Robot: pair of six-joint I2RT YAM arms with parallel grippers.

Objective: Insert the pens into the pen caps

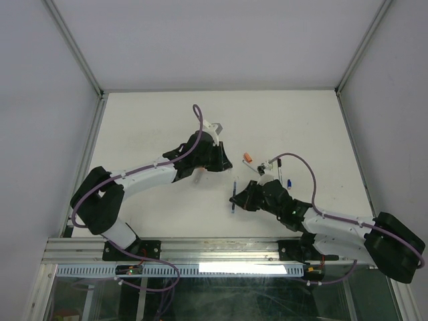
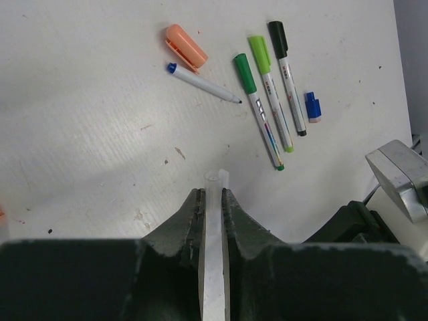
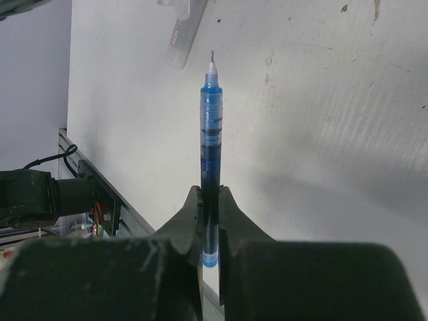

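Note:
My right gripper (image 1: 236, 199) is shut on an uncapped blue pen (image 3: 211, 120), upright in the right wrist view with its tip pointing away from the fingers. My left gripper (image 1: 226, 163) is near the table's middle, a pale translucent cap (image 2: 213, 194) between its close-set fingertips; I cannot tell if they grip it. An orange cap (image 2: 184, 45), a blue cap (image 2: 313, 107), a white pen (image 2: 204, 83) and green, light green and black pens (image 2: 293, 90) lie to the right.
Translucent pieces (image 3: 184, 37) lie at the edge of the right wrist view. The back and left of the white table (image 1: 140, 127) are clear.

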